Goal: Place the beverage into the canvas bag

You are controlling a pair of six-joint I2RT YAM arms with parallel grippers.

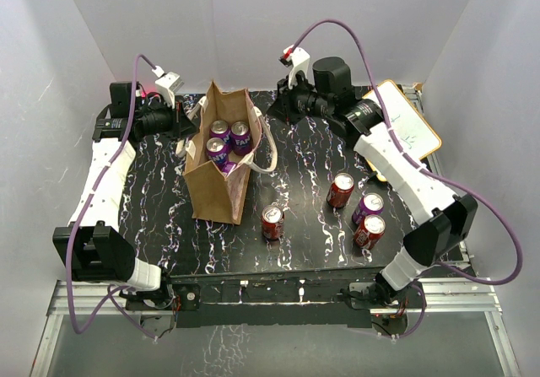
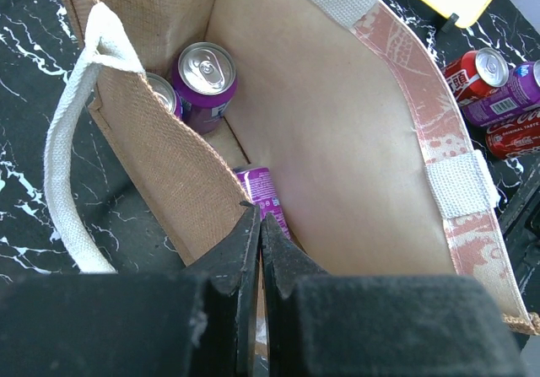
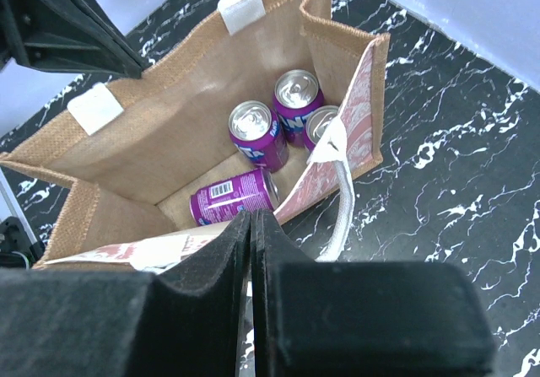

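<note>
The open canvas bag holds several purple cans: upright ones at one end and one lying on its side. My left gripper is at the bag's left rim, shut, with nothing showing between its fingers. My right gripper hovers just right of the bag near its white handle; it is shut, and in the right wrist view nothing clear shows between its fingertips, with the pink-lined rim and strap just beyond them.
On the table's right stand red cans and a purple can; another red can is in front of the bag. A whiteboard lies at back right. The middle is fairly clear.
</note>
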